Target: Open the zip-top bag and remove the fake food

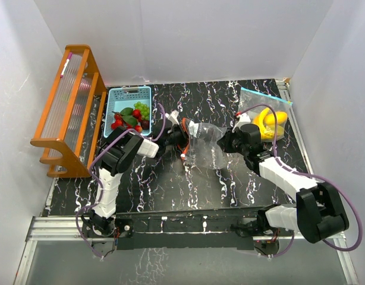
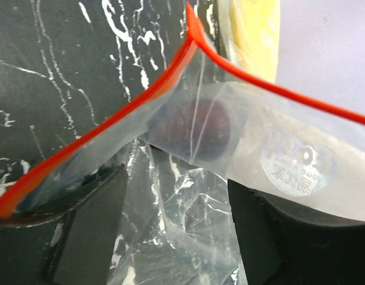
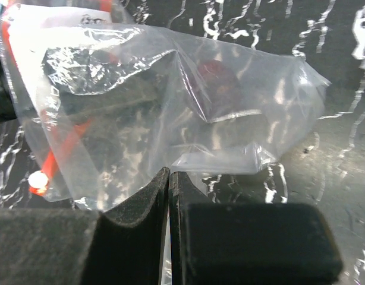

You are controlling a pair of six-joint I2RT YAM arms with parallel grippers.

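Note:
Between my two arms is a clear bag (image 1: 206,153) with an orange zip strip (image 2: 141,98) along its mouth. The mouth gapes in the left wrist view, and a dark reddish food piece (image 2: 200,129) shows through the plastic inside. My left gripper is at this mouth, its fingers apart with only loose plastic visible between and beyond them. My right gripper is shut on the far end of the bag, holding a thin fold of plastic. The food piece (image 3: 219,82) appears blurred through the bag in the right wrist view.
At the back left, a blue basket (image 1: 111,122) holds several fruits and vegetables, beside a wooden rack (image 1: 66,142). Another clear bag (image 1: 249,105), with yellow food inside, lies beyond my right arm. The front middle of the table is clear.

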